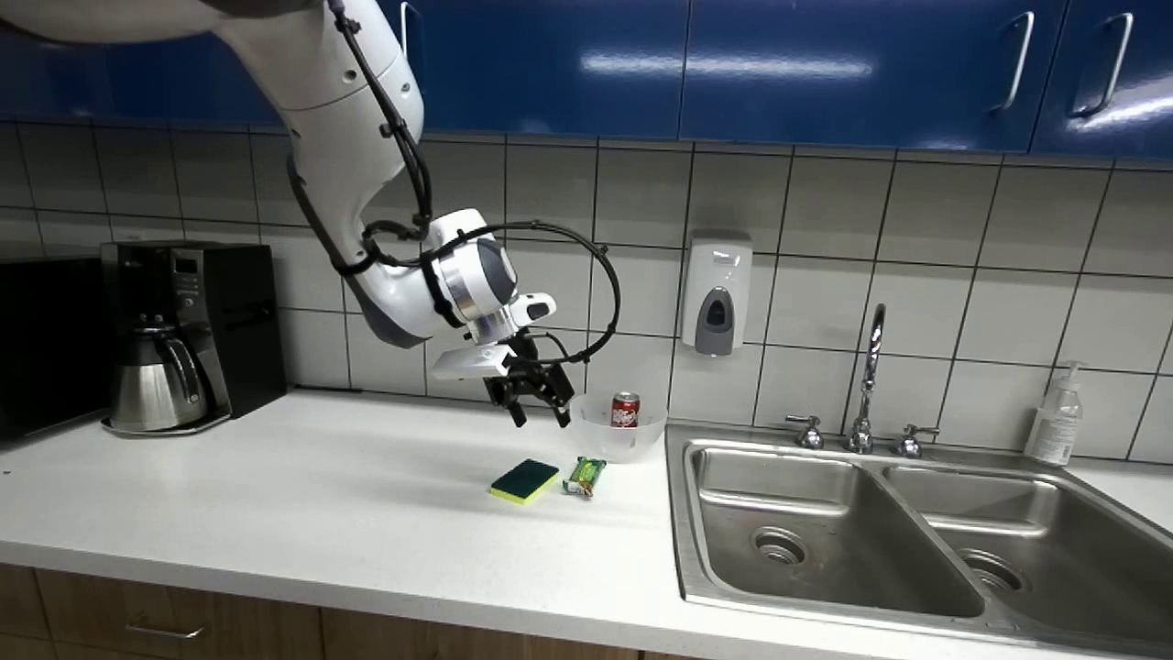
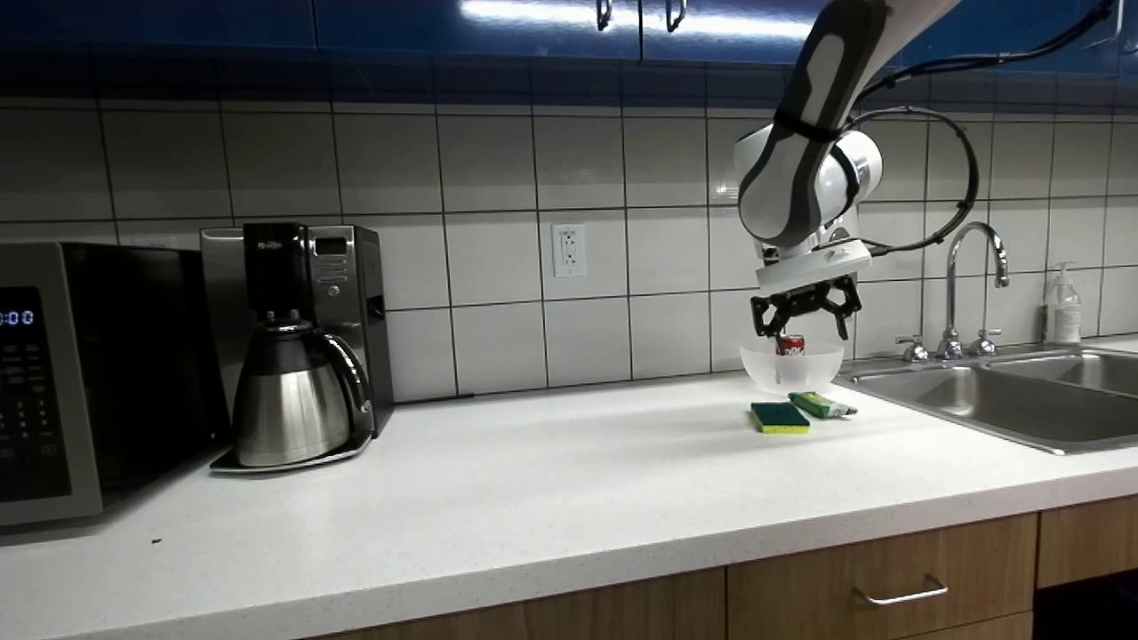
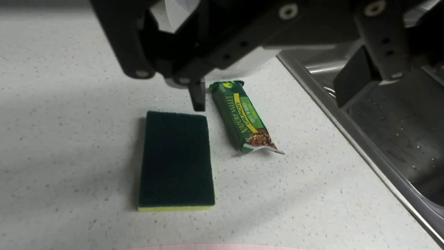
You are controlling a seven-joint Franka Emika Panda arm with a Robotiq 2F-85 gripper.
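My gripper (image 1: 541, 420) hangs open in the air above the counter, nothing between its fingers. In the wrist view its fingers are spread wide. Below lies a sponge (image 3: 177, 160), dark green on top and yellow underneath. To its right is a green Nature Valley granola bar (image 3: 242, 117), flat on the counter and apart from the sponge. Behind both, a translucent white bowl (image 2: 791, 373) stands near the wall with a red soda can (image 1: 626, 411) in it. The can's lower part is seen only dimly through the bowl.
A steel double sink (image 1: 687, 528) borders the counter on the right, with a faucet (image 1: 866, 385) behind it. The coffee maker (image 2: 368, 309) and microwave (image 2: 128, 352) stand at the left. Between them and the sponge, the counter (image 2: 533, 480) is clear.
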